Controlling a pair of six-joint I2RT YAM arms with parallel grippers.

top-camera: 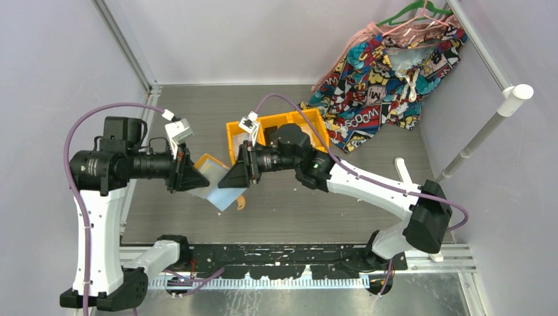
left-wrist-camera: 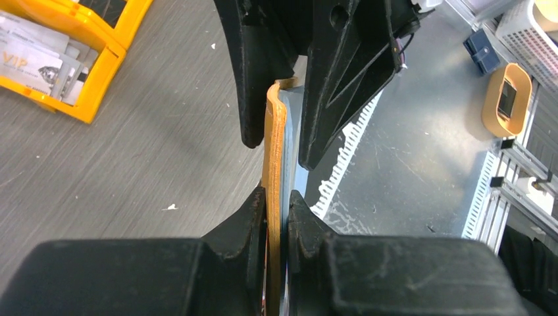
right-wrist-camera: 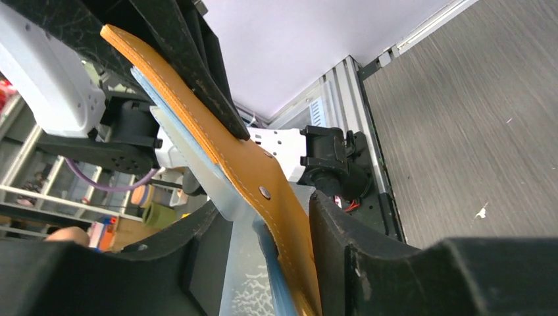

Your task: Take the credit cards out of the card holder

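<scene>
An orange card holder (left-wrist-camera: 274, 158) with pale blue, translucent sleeves stands edge-on between my grippers; in the top view its sleeves (top-camera: 226, 195) lie between them. My left gripper (top-camera: 191, 181) is closed on the holder, its fingers pressed either side of it in the left wrist view. My right gripper (top-camera: 233, 178) reaches over the holder's other end; in the right wrist view its fingers straddle the orange flap (right-wrist-camera: 263, 191) and sleeves, part open. Whether cards sit in the sleeves I cannot tell.
A yellow divided bin (top-camera: 233, 128) with cards stands behind the grippers. Patterned clothes (top-camera: 368, 99) on hangers lie at the back right, and a white rail (top-camera: 474, 141) runs along the right. The front floor is clear.
</scene>
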